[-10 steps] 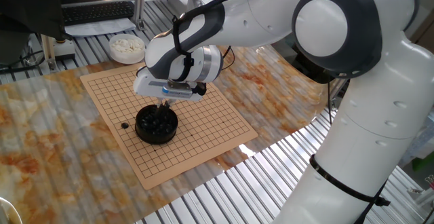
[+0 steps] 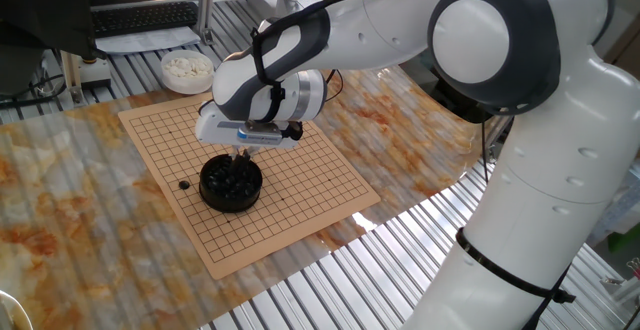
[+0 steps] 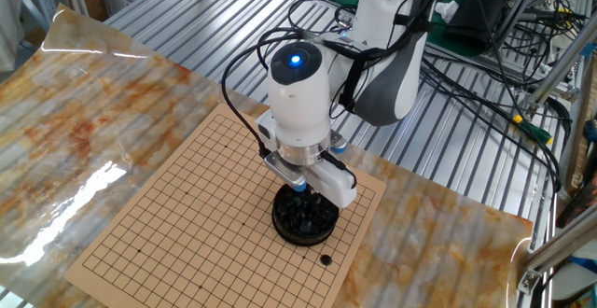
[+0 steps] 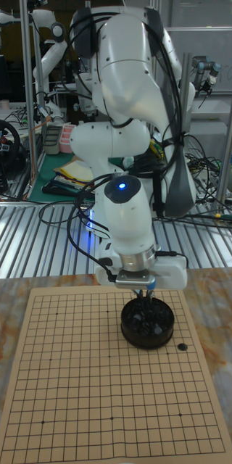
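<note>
A round black bowl (image 2: pixel 231 198) filled with black stones stands on the tan grid board (image 2: pixel 300 196). One loose black stone (image 2: pixel 184 185) lies on the board beside the bowl; the same stone (image 3: pixel 326 259) shows near the board's edge in exterior view 2. My gripper (image 2: pixel 241 160) points down into the bowl, its fingertips low among the stones. From the front, the gripper (image 4: pixel 145 299) is at the bowl's far side, inside the rim. The dark tips blend with the stones, so how far the gripper's fingers stand apart and anything between them cannot be made out.
A clear tub of white stones (image 2: pixel 187 70) stands behind the board, near a keyboard (image 2: pixel 145 18). The marbled mat (image 2: pixel 80 210) is bare around the board. Most of the grid (image 4: pixel 70 371) is empty. Cables (image 3: pixel 244 79) hang along the arm.
The gripper has stayed in the bowl with at most a very slight shift of the hand. The bowl, the loose stone and the board have not moved.
</note>
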